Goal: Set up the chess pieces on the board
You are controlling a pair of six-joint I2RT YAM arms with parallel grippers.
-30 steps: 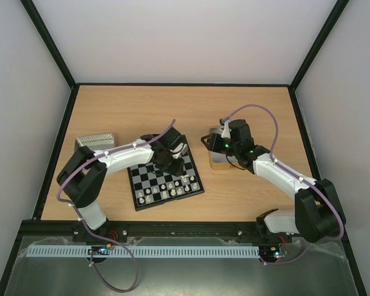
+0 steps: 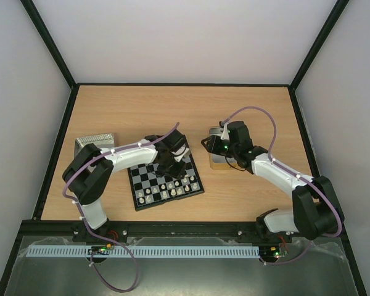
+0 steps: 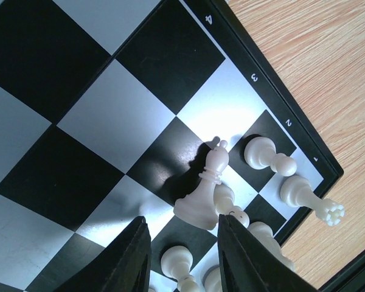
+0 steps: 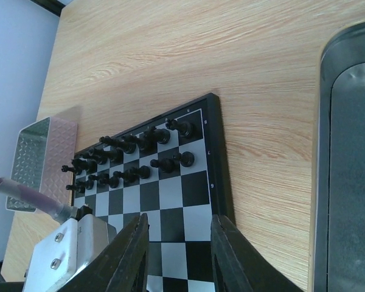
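The chessboard lies mid-table, white pieces along its near side, black pieces along its far side. In the left wrist view a white bishop lies on its side among other white pieces, close to a pawn and the rook-like piece. My left gripper is over these pieces, fingers apart, nothing seen held between them. My right gripper hangs right of the board, by the grey tray, open and empty.
A grey-lined tray sits right of the board, under my right arm. A pink-grey basket stands at the left. The back of the table is clear.
My left arm has shifted slightly toward the right over the board. The right arm has moved very little.
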